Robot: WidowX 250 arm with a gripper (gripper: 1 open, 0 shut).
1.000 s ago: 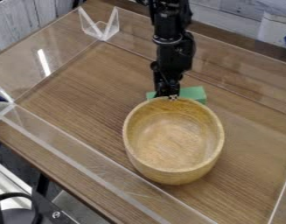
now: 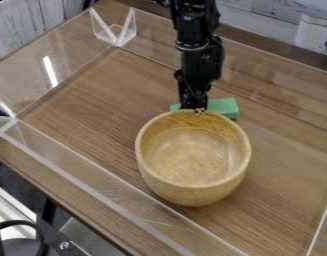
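A large wooden bowl (image 2: pixel 193 162) sits on the wooden table toward the front centre. Behind it, the black gripper (image 2: pixel 194 104) hangs down over the bowl's back rim, its tips at that rim; it looks closed there, though the rim between the fingers is hard to make out. A green rectangular object (image 2: pixel 219 107) lies on the table just behind the bowl, partly covered by the bowl and gripper.
A clear angular holder (image 2: pixel 114 30) stands at the back left. A white container (image 2: pixel 315 36) is at the back right edge. Black cables (image 2: pixel 19 240) lie at the lower left. The table's left and right areas are clear.
The gripper and bowl have shifted very slightly; the bowl sits a little further left than before.
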